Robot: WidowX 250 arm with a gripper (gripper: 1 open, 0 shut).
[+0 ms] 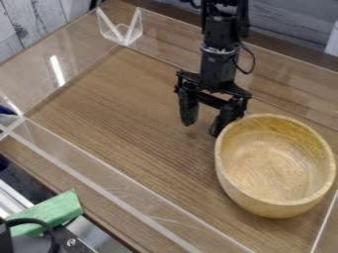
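A black robot arm (219,59) reaches down from the top of the view to my gripper (209,116), which is low over the wooden table just left of a large cream bowl (271,198). The dark fingers are spread open; I see nothing clearly held between them, though their tips are small and hard to make out.
A green block (47,210) lies at the bottom left beside dark hardware. A clear angular piece (122,25) stands at the upper left. The middle and left of the table (106,119) are otherwise bare.
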